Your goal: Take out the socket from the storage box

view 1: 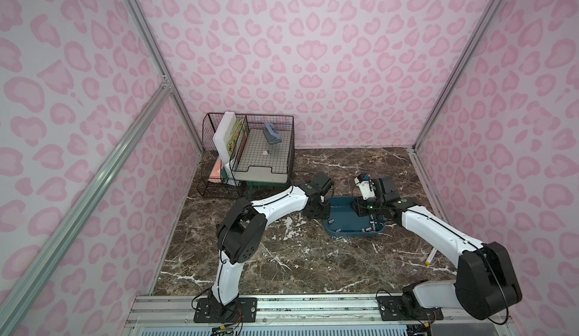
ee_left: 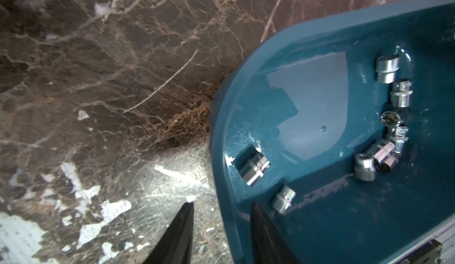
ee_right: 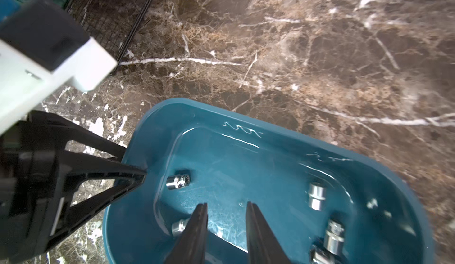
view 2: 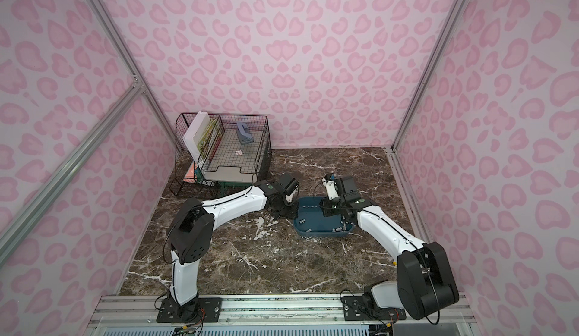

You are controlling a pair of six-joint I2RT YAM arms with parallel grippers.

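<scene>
A teal storage box (view 1: pixel 340 212) sits on the marble table, holding several chrome sockets. In the left wrist view, a socket (ee_left: pixel 253 168) lies by the near left wall, another (ee_left: pixel 283 199) below it, and a group (ee_left: pixel 364 167) toward the right. My left gripper is over the box's left rim, fingers apart, the rim between them. My right gripper hangs above the box, part open and empty, with sockets beneath and around it.
A black wire basket (view 1: pixel 264 149) with books and a grey object stands at the back left. Both grippers are close together over the box. Bare marble lies in front.
</scene>
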